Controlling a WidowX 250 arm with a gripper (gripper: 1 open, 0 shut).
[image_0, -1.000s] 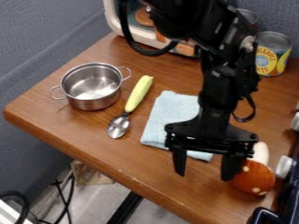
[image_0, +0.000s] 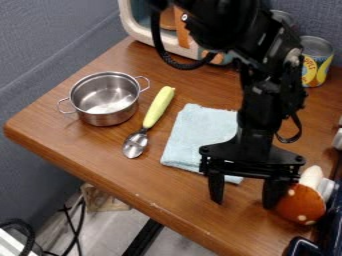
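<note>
My black gripper (image_0: 245, 184) points down over the right part of the wooden table, its two fingers apart. Its right finger is at the orange toy mushroom (image_0: 301, 207), whose pale stem tilts up to the right; I cannot tell whether it touches it. The left finger stands over bare wood in front of a folded light blue cloth (image_0: 197, 140), which is partly behind the gripper.
A steel pot (image_0: 104, 95) and a yellow-handled spoon (image_0: 155, 112) lie on the left of the table (image_0: 120, 170). Cans (image_0: 315, 62) and a white appliance stand at the back. Dark objects line the right front edge.
My gripper has moved a little to the right, toward the mushroom, over the last second. The mushroom's pale stem shows slightly differently beside the finger.
</note>
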